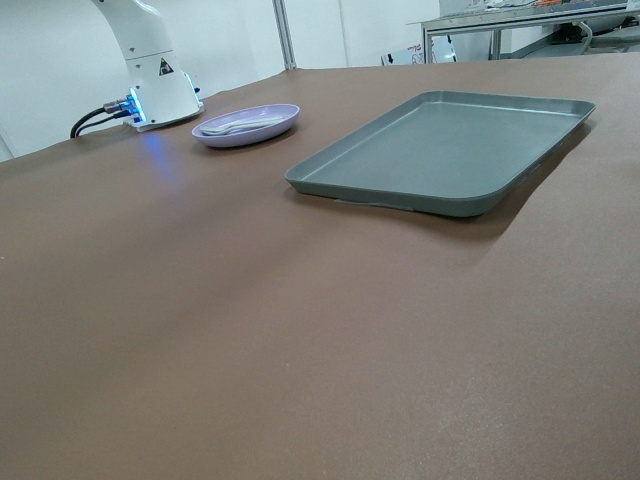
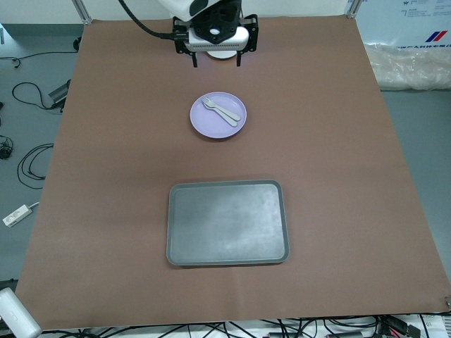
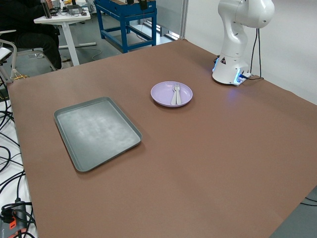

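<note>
A lilac plate (image 2: 218, 125) (image 1: 246, 137) (image 3: 163, 94) holds a fork (image 2: 224, 108) and another pale utensil (image 2: 218, 114) lying side by side. A grey rectangular tray (image 2: 227, 222) (image 1: 445, 150) (image 3: 97, 134) lies empty on the brown table (image 2: 127, 176), nearer the left camera than the plate. My gripper (image 2: 216, 60) is raised at the far end of the table beyond the plate, its two black fingers wide apart with nothing visible between them. In the right view it is cut off at the top edge.
The white arm base (image 3: 230, 69) stands at the table's far edge, with cables behind it. Cables and a white cylinder (image 2: 17, 313) lie along the near edge. The table around plate and tray is clear.
</note>
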